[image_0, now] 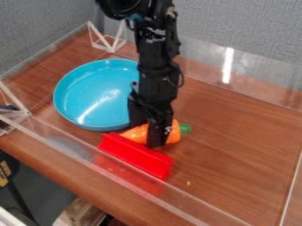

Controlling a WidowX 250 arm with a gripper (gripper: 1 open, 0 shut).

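My black gripper (151, 132) is lowered over an orange toy carrot (136, 134) with a green top (184, 128), its fingers reaching down around the carrot's middle. Whether they are closed on it is hard to tell. A blue round plate (88, 93) lies to the left, and a red block (136, 154) lies just in front of the carrot.
Clear plastic walls edge the wooden table (236, 159), whose right part is free. White wire frames stand at the back left and left edge. The red block sits close to the front wall.
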